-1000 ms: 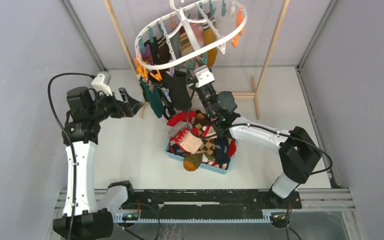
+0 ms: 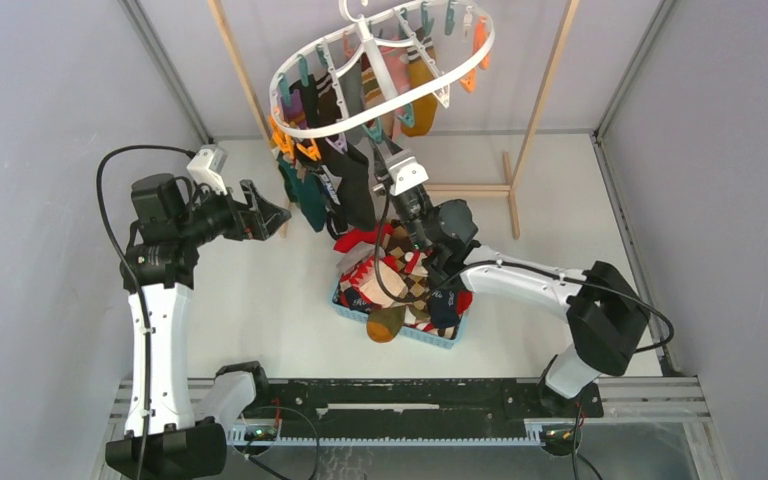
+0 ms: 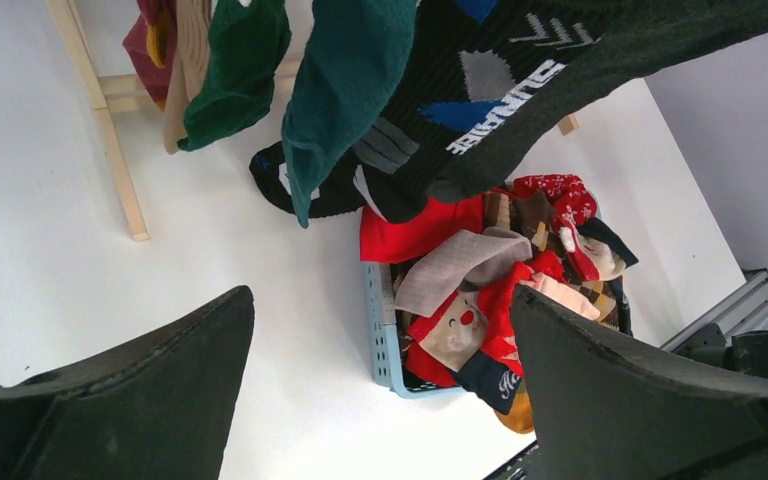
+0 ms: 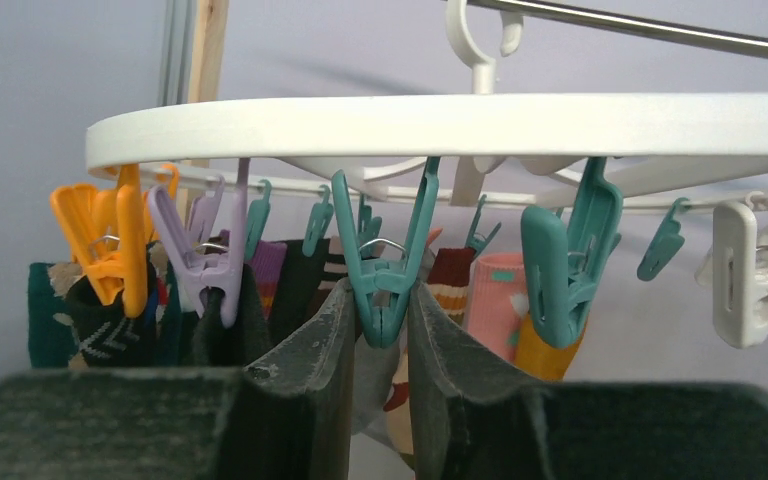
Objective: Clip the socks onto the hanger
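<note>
The white oval hanger (image 2: 307,131) hangs at the top of the top view, ringed with clips, several of them holding socks. In the right wrist view, my right gripper is shut on the lower end of a teal clip (image 4: 388,275) under the hanger's rim (image 4: 360,125); no sock shows in that clip. To its left, a purple clip (image 4: 205,262) grips a dark sock (image 4: 228,340). My left gripper (image 2: 272,215) stands open and empty, left of the hanging socks. A dark patterned sock (image 3: 480,110) hangs ahead in the left wrist view.
Below the hanger, a light blue basket (image 2: 430,339) is heaped with loose socks (image 2: 380,285). Wooden stand legs (image 2: 516,205) rise at either side. The white table (image 2: 240,320) is bare left of the basket. Another teal clip (image 4: 570,265) hangs to the right.
My right gripper shifted slightly toward the front. The left arm has barely moved, and the basket is unchanged.
</note>
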